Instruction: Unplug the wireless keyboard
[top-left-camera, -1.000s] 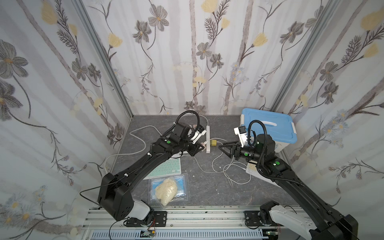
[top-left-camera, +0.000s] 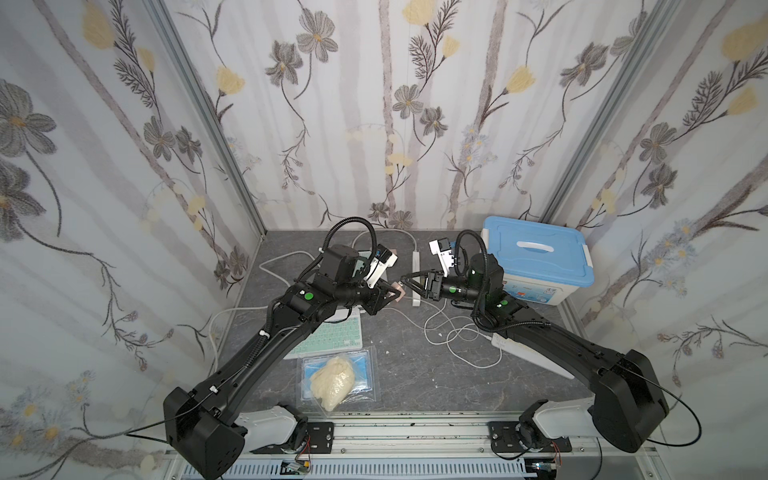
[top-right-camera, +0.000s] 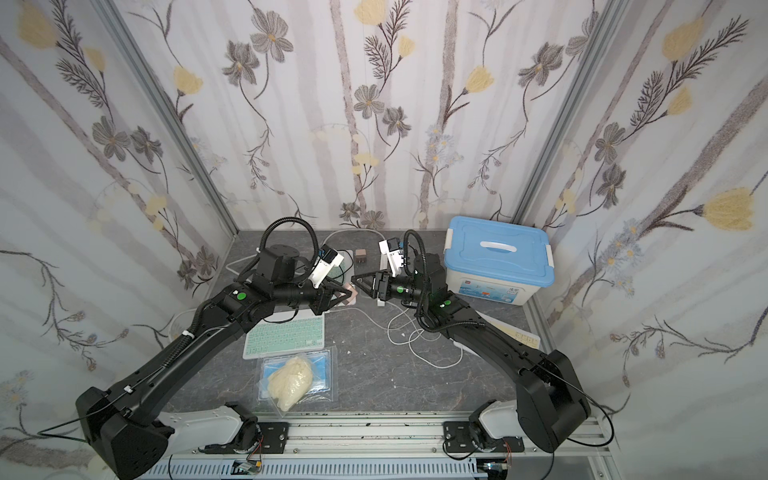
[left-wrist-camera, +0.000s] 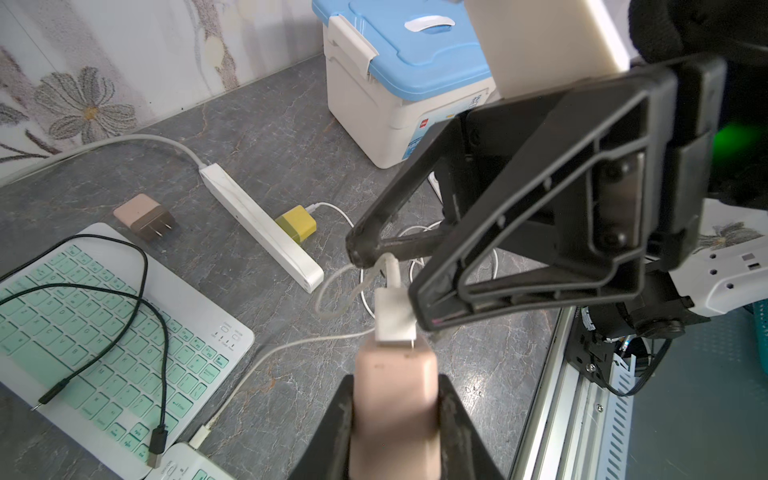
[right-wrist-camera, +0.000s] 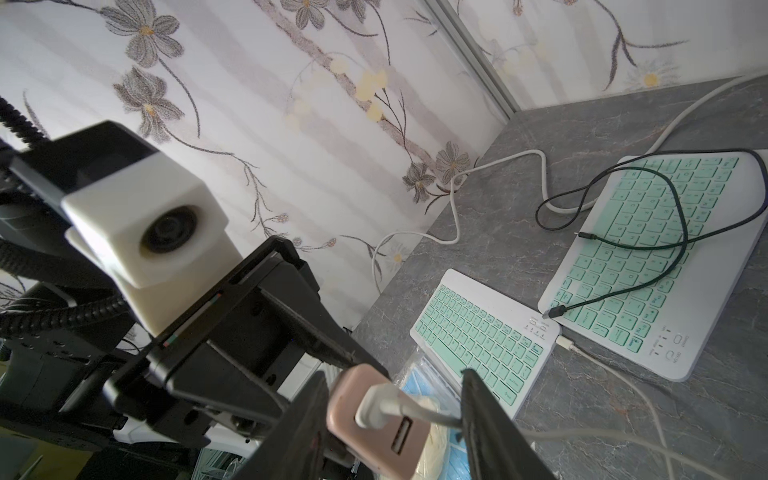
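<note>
My left gripper is shut on a pink charger, held above the table, with a white USB plug and cable seated in its end. My right gripper faces it, fingers part open around the plug, close to the charger's socket face; contact is unclear. A small keyboard lies on the table near a larger one, with a white cable connector at the small one's corner. Black cables rest on the larger keyboard.
A white power strip with a yellow charger and a loose brown charger lie at the back. A blue-lidded box stands back right; a bagged item lies in front. White cables loop across the middle.
My right gripper has moved left to meet the charger in my left gripper, which has moved slightly left and down from a second ago.
</note>
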